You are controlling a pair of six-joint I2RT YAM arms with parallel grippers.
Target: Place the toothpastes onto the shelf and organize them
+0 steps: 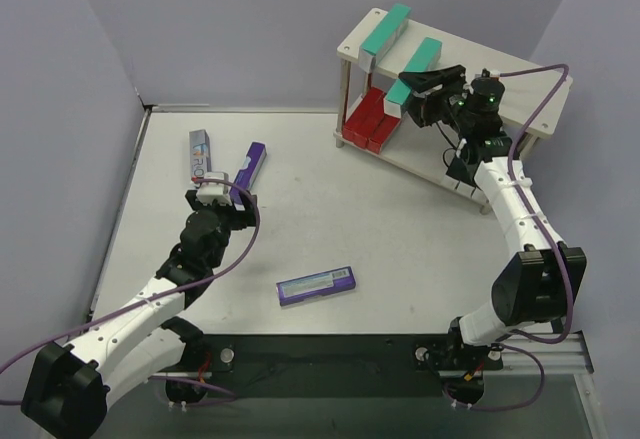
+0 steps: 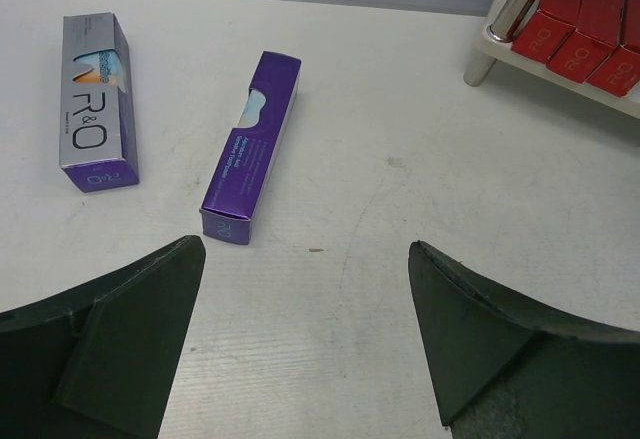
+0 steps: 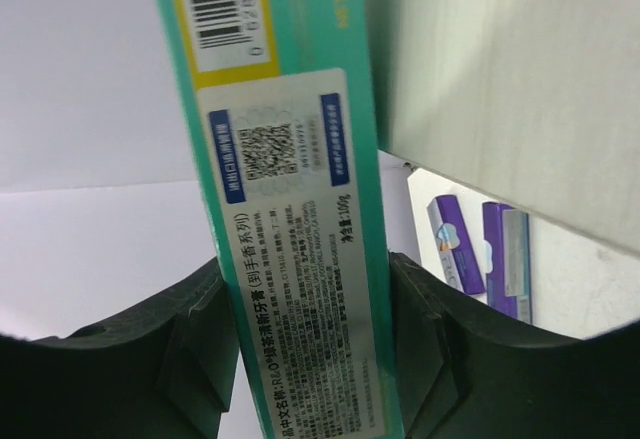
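A teal toothpaste box [image 1: 416, 71] lies on the shelf's top board, its near end jutting over the front edge. My right gripper has a finger close to each side of this box; whether they press on it I cannot tell. Another teal box [image 1: 384, 31] lies to its left on the top board, and several red boxes [image 1: 368, 117] sit side by side on the lower board. Open and empty, my left gripper hangs above the table, short of a purple box [image 2: 252, 149] and a grey-topped box [image 2: 98, 104]. A third purple box [image 1: 316, 285] lies near the table's front.
The two-tier white shelf [image 1: 502, 56] stands at the back right. Its top board is bare right of the right gripper. Dark boxes with white ends rest on the lower board. The middle of the table [image 1: 330, 199] is clear.
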